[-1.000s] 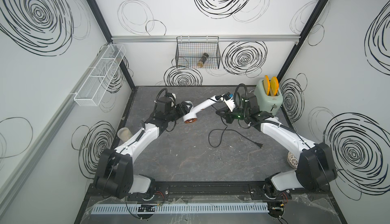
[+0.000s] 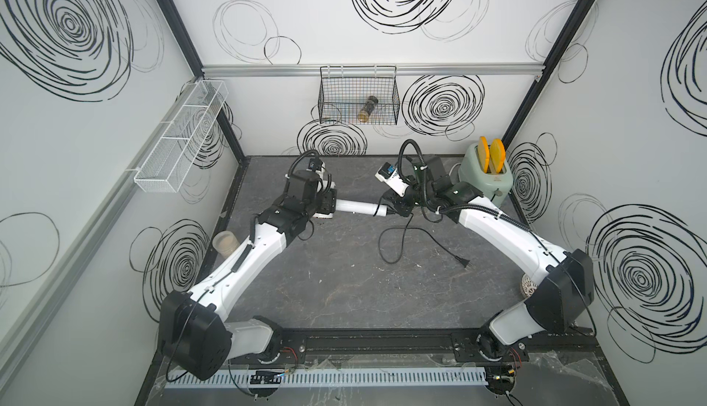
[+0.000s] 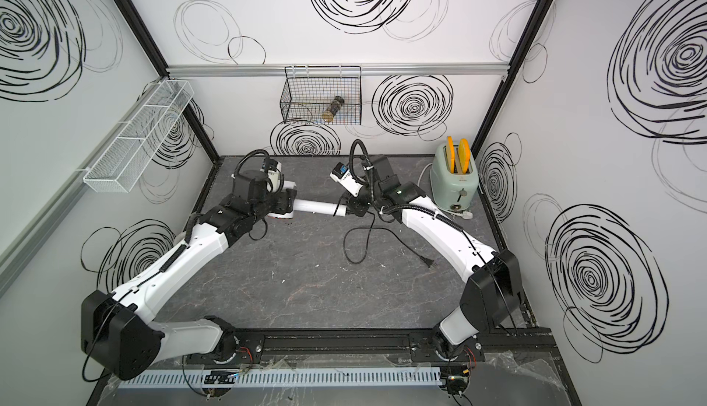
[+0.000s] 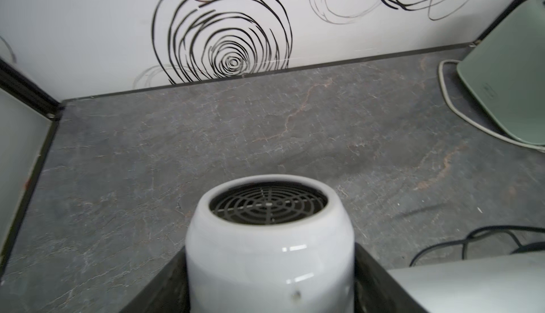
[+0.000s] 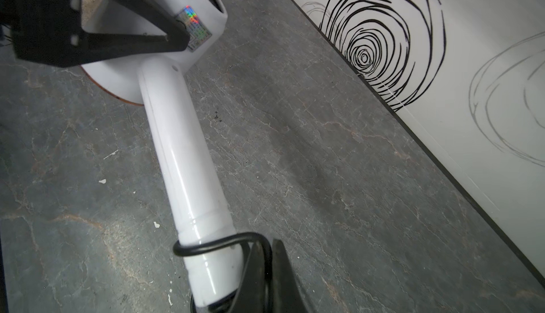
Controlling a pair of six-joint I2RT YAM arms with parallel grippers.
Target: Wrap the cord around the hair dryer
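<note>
The white hair dryer (image 4: 271, 267) fills the space between the fingers of my left gripper (image 2: 329, 201), black pads (image 4: 170, 281) against both sides of its head. Its round rear grille faces up in the left wrist view. The handle (image 5: 187, 159) reaches right toward my right gripper. That gripper is shut beside the handle's end, with the black cord (image 5: 221, 243) passing between its fingertips. One loop of cord rings the handle near its end, and more cord shows lower at the handle's tip. The loose length with its plug (image 2: 462, 261) lies on the table.
A green toaster (image 2: 486, 174) with yellow slices stands at the back right, its white cable beside it. A wire basket (image 2: 358, 96) hangs on the rear wall. A beige cup (image 2: 225, 244) is at the left edge. The front table is clear.
The dryer has turned: its handle, slanting up to the right before, now lies nearly level, and its nozzle opening has gone from view. The right gripper has moved left, around the handle's end.
</note>
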